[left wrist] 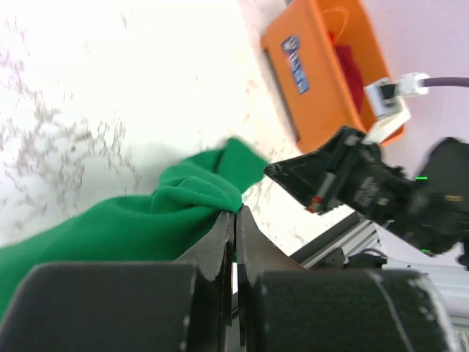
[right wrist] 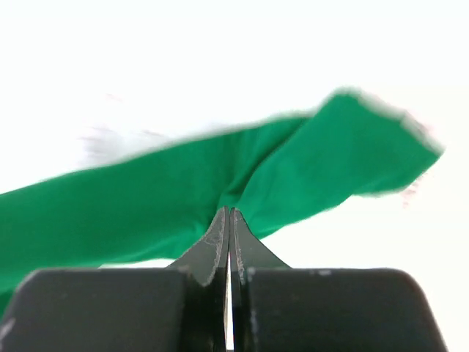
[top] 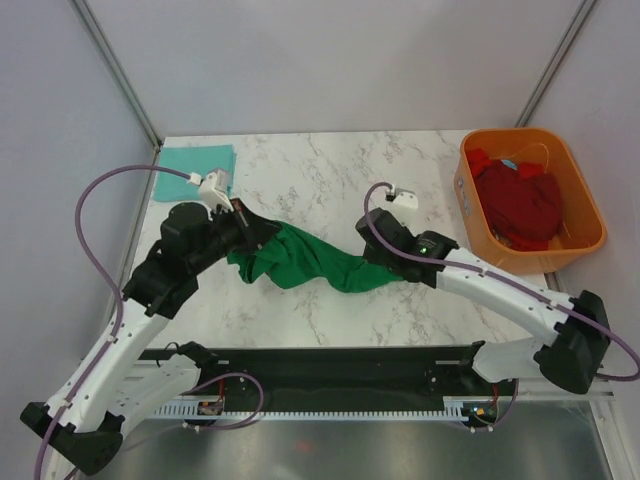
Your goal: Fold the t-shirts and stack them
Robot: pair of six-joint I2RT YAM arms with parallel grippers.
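Note:
A green t-shirt (top: pixel 320 262) lies stretched across the middle of the table, its left part lifted. My left gripper (top: pixel 262 228) is shut on the green cloth, seen bunched at its fingertips in the left wrist view. My right gripper is shut just over the t-shirt's right part (right wrist: pixel 330 154); nothing clear shows between its fingers, and the cloth below is blurred. A folded turquoise t-shirt (top: pixel 190 160) lies flat at the back left, partly behind my left arm.
An orange bin (top: pixel 480 230) with red cloth (top: pixel 515 200) stands at the right side of the table. The back middle and front of the white marble table (top: pixel 320 170) are bare.

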